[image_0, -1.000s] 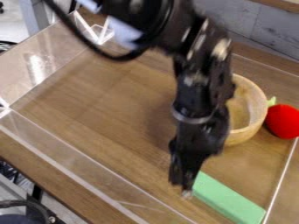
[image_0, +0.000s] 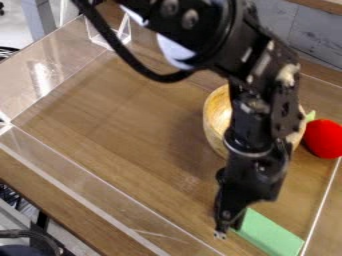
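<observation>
A black arm reaches down from the top of the camera view to its gripper (image_0: 227, 222), low near the front of the wooden board (image_0: 114, 120). The gripper is at the left end of a light green block (image_0: 270, 234); whether its fingers are open or touch the block is unclear. A wooden bowl (image_0: 214, 117) stands behind the arm, mostly hidden by it.
A red round object (image_0: 322, 139) with a pale green top sits right of the bowl. Clear plastic edging borders the board at left and front. The left-middle of the board is bare; a grey wall stands at the back right.
The gripper has moved down and slightly right, to the end of the green block. The upper arm has shifted too, and the bowl is more hidden.
</observation>
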